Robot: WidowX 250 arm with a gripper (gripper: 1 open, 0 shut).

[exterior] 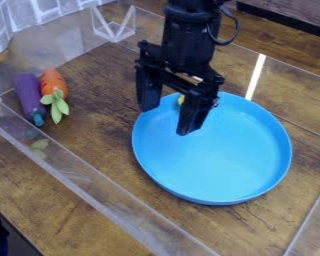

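The black gripper [172,105] hangs over the upper left of a blue plate [210,160], its two fingers apart. A small yellow object is mostly hidden behind it on the plate's upper part; whether it lies between the fingers I cannot tell. A carrot toy [55,92] and a purple eggplant toy [28,95] lie on the wooden table at the left.
Clear plastic walls run along the left foreground and the far right. Bare wood [96,180] shows left of the plate, and more free table lies behind it at the right.
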